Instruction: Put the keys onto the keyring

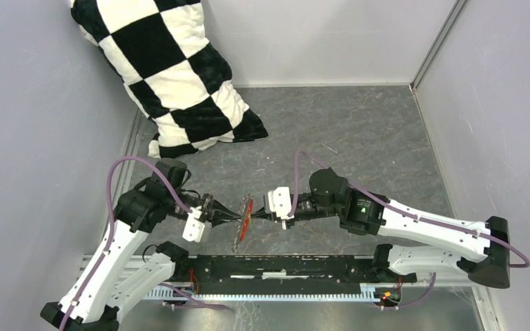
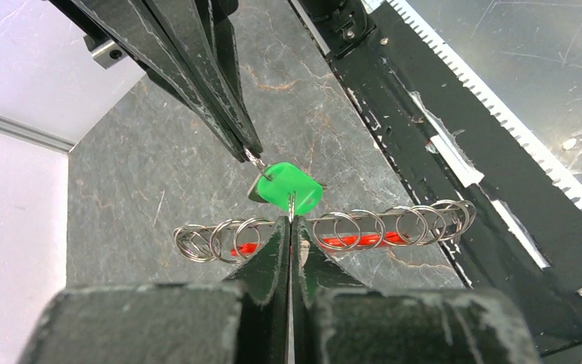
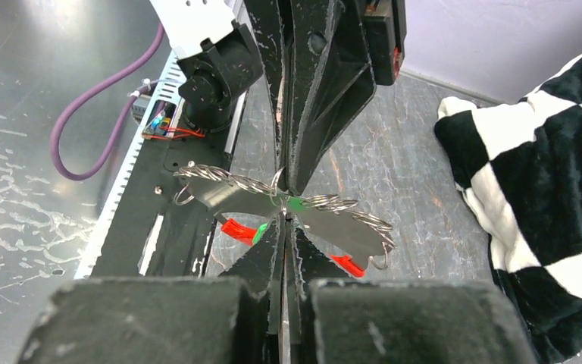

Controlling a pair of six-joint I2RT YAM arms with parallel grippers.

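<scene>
The keyring, a metal strip with several wire loops along it (image 2: 436, 224), hangs between my two grippers. Its near loop edge stands at the tips of my left gripper, which is shut on a thin wire ring seen edge-on. A red piece (image 2: 364, 241) shows behind the strip. The green key (image 2: 294, 186) dangles by a thin metal loop from my right gripper, shut on it. In the right wrist view the left fingers come down just behind the strip (image 3: 246, 202), nearly meeting the right tips. Whether the key's loop passes through the ring cannot be told.
A black-and-white checked cushion (image 1: 179, 83) leans in the back left corner. The grey floor (image 1: 331, 117) is clear behind and to the right. A black rail (image 1: 283, 276) runs along the front between the arm bases.
</scene>
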